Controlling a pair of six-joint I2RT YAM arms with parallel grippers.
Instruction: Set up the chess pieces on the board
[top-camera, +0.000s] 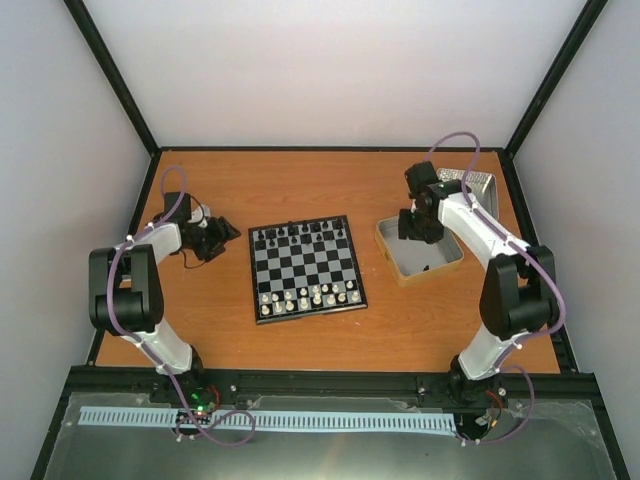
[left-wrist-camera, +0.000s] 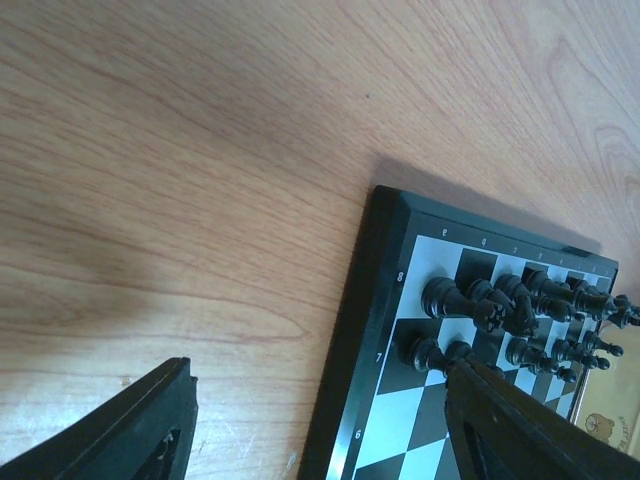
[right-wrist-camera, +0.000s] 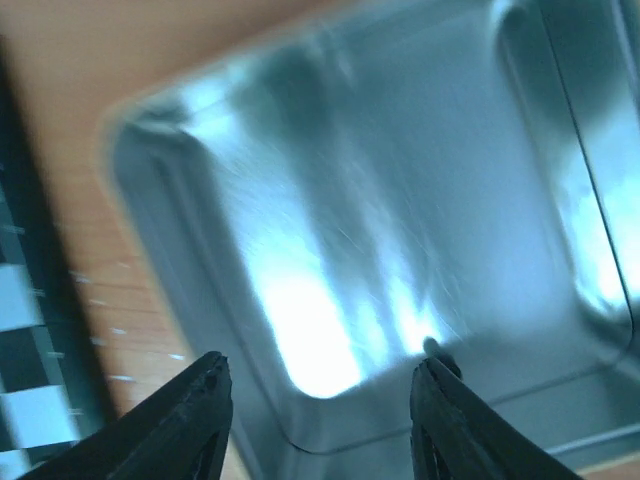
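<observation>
The chessboard (top-camera: 305, 268) lies mid-table, white pieces (top-camera: 304, 305) along its near side and black pieces (top-camera: 293, 230) along its far side; the left wrist view shows black pieces (left-wrist-camera: 448, 298) standing on the far corner. My left gripper (top-camera: 218, 236) hangs left of the board, open and empty, board to its right in its own view (left-wrist-camera: 316, 420). My right gripper (top-camera: 418, 232) is over the open box (top-camera: 387, 260) right of the board, open with nothing seen between its fingers. A small dark piece (right-wrist-camera: 446, 360) lies in that box, blurred in the right wrist view.
A second, silvery box (top-camera: 482, 188) stands at the back right, partly behind the right arm. The table behind and in front of the board is clear, as is the area around the left arm's front.
</observation>
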